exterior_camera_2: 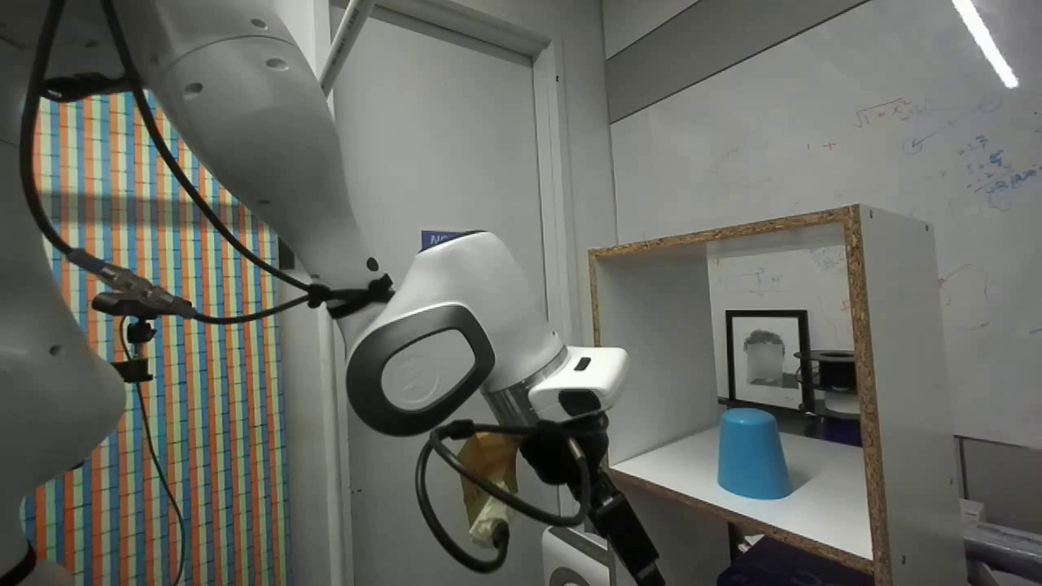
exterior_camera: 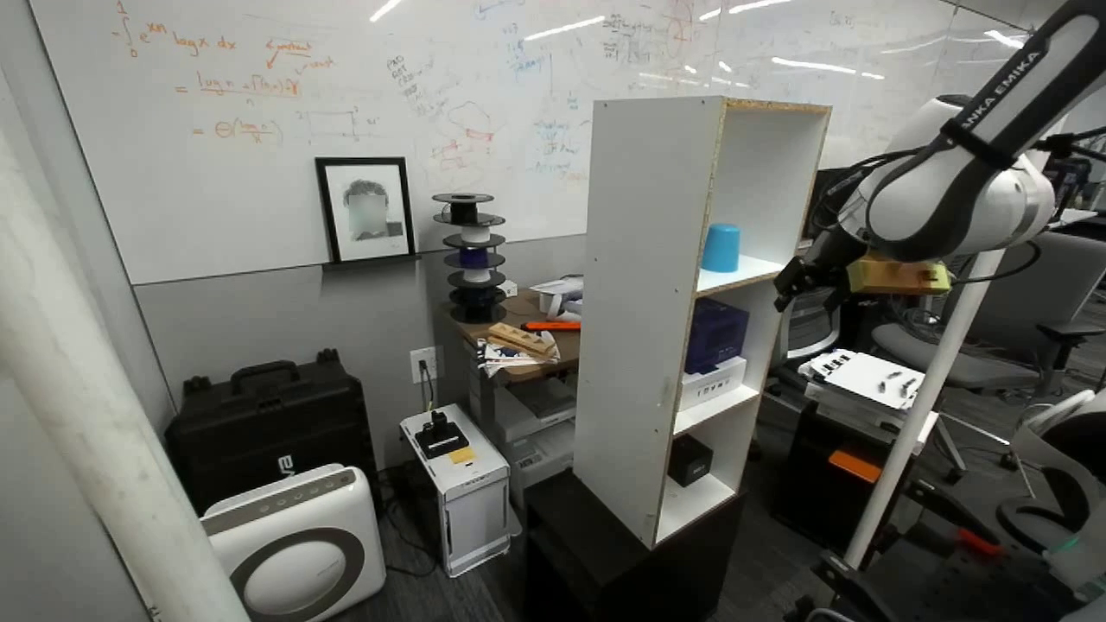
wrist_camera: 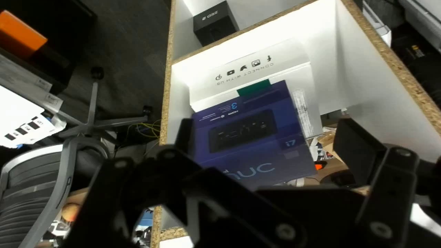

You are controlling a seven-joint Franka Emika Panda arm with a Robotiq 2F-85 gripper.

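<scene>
My gripper (exterior_camera: 806, 295) hangs in front of the tall white shelf (exterior_camera: 648, 311), on its open side. In the wrist view the dark fingers (wrist_camera: 358, 151) stand wide apart, open, with nothing held. Beyond them in the middle compartment is a dark purple box (wrist_camera: 252, 136), resting on a white box (wrist_camera: 252, 72). A blue cup (exterior_camera_2: 752, 454) sits upside down on the top compartment's floor, apart from the gripper. The lowest compartment holds a small black box (wrist_camera: 215, 22). In the second exterior view only part of the gripper shows, its tips cut off by the lower edge.
The shelf's side walls and chipboard edges (wrist_camera: 392, 66) frame each compartment. A white pole (exterior_camera: 928, 383) rises near the arm. Office chairs (exterior_camera: 995, 332) and a paper-covered cabinet (exterior_camera: 866, 375) stand to the right. A desk with a spool stack (exterior_camera: 474, 259) is behind the shelf.
</scene>
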